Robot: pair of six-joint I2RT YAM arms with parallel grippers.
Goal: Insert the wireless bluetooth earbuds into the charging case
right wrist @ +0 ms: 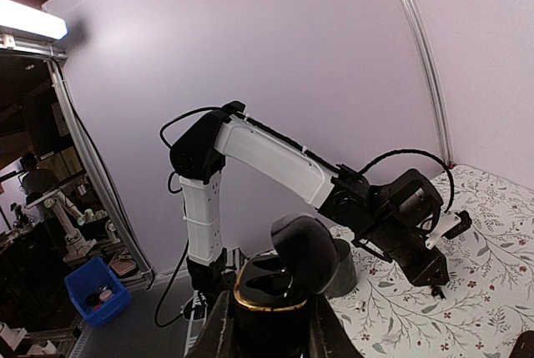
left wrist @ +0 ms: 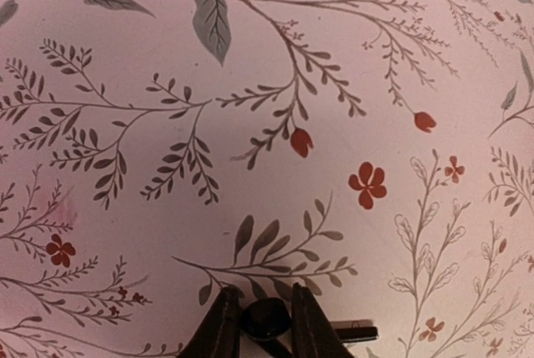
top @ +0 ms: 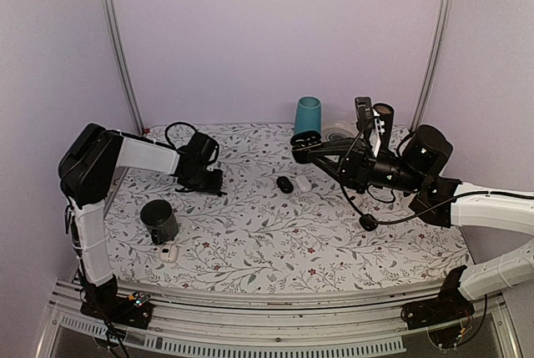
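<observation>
The black charging case [right wrist: 269, 287], lid raised and a gold line along its rim, is held up off the table with my right gripper shut on it. From the top it shows as a dark rounded shape [top: 306, 153] at that gripper's tip. Low over the left of the table, my left gripper has its fingers on either side of a black earbud's round head [left wrist: 266, 318]. Whether they press on it cannot be told. A dark stem [left wrist: 359, 334] sticks out past the right finger; which earbud it belongs to is unclear.
A black mouse-like object [top: 284, 184] and a white one [top: 303, 184] lie mid-table. A dark mug [top: 159, 221] and a small white item [top: 168, 253] stand front left. The teal cup [top: 308, 116] is at the back. The front middle is free.
</observation>
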